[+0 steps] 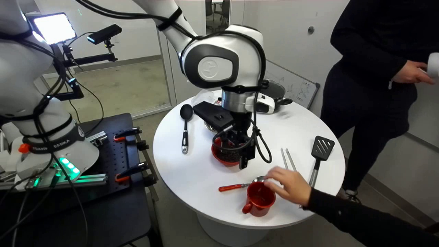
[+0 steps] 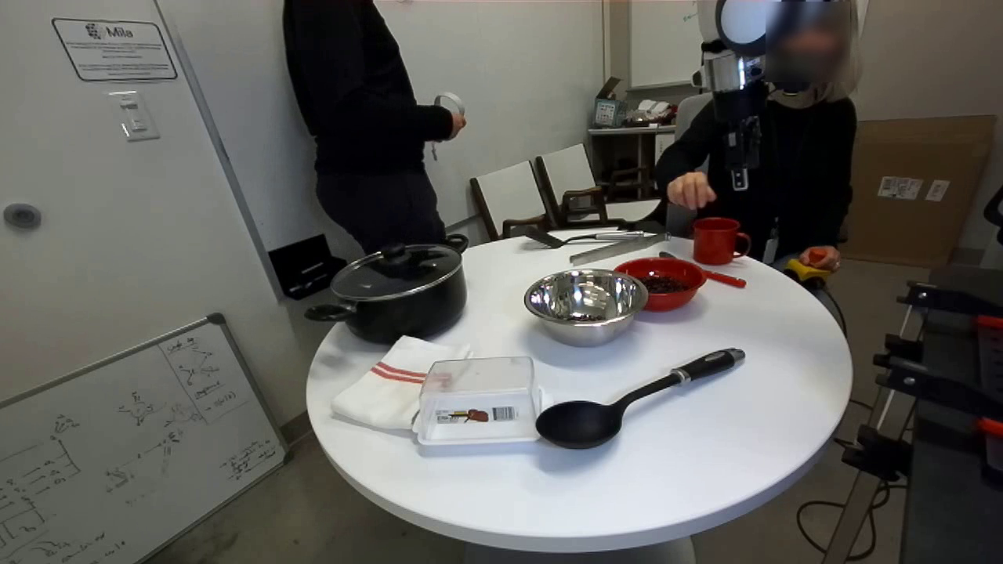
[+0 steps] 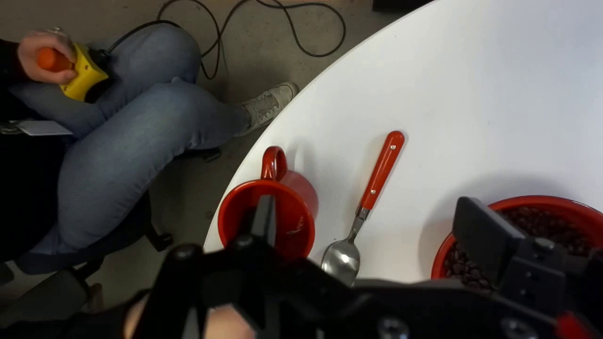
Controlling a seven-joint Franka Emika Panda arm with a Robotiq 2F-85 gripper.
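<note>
My gripper is open and empty, pointing down above the table. In the wrist view its left finger overlaps the red mug, and the other covers part of the red bowl. Dark beans lie in that bowl. A red-handled spoon rests on the table between mug and bowl. The mug stands upright near the table edge with its handle to the left in exterior view 1. A person's hand is just beside the mug; whether it touches cannot be told.
Exterior view 2 shows a steel bowl, lidded black pot, white cloth, clear container and black ladle. Tongs and a slotted spatula lie at the right. A forearm reaches over the edge.
</note>
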